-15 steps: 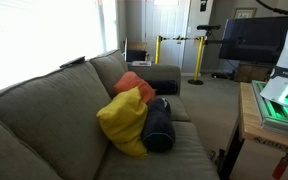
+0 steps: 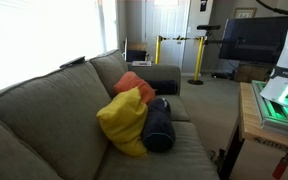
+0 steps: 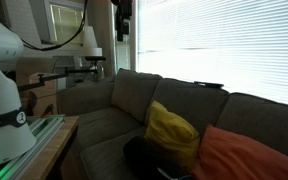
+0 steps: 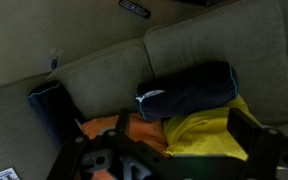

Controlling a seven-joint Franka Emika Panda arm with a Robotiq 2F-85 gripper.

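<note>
A dark navy rolled pillow (image 2: 158, 125) lies on the grey sofa seat, against a yellow pillow (image 2: 125, 121). Behind them is an orange pillow (image 2: 130, 83), and a second dark pillow (image 2: 164, 85) lies by the far armrest. From above, the wrist view shows the rolled pillow (image 4: 187, 91) just ahead of my gripper, whose fingers stand wide apart with nothing held. In exterior view 2 the gripper (image 3: 123, 35) hangs high, well clear of the sofa and the pillows.
The sofa (image 2: 44, 120) runs along a bright window. A small dark remote-like object (image 4: 134, 7) shows at the top of the wrist view. Beside the sofa stands a wooden table (image 2: 259, 125) near the robot's base. Open carpet (image 2: 209, 105) lies between.
</note>
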